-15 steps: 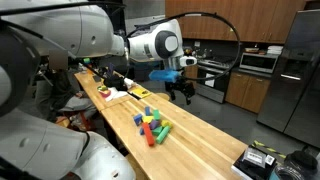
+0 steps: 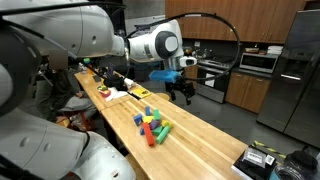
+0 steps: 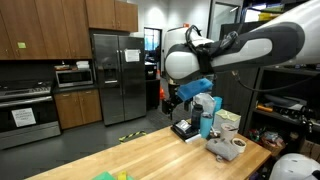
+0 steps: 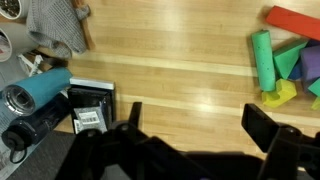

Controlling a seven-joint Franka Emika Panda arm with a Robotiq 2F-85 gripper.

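Observation:
High above the wooden table my gripper stands open, its two dark fingers wide apart at the bottom of the wrist view with only bare tabletop between them. Exterior view 1 has the gripper [image 2: 179, 90] in the air beyond the blocks. On the table lie coloured toy blocks: a green cylinder [image 4: 263, 60], a red bar [image 4: 293, 22], a yellow block [image 4: 279, 94], a green triangle [image 4: 288, 58] and a purple block [image 4: 311, 66]. None of them touches the gripper.
Bottles [image 4: 38, 92], a black box with a white label [image 4: 92, 108] and a grey cloth [image 4: 62, 24] occupy the table's other side. The middle of the wooden table [image 4: 165, 60] is clear. A refrigerator [image 3: 121, 78] stands farther back.

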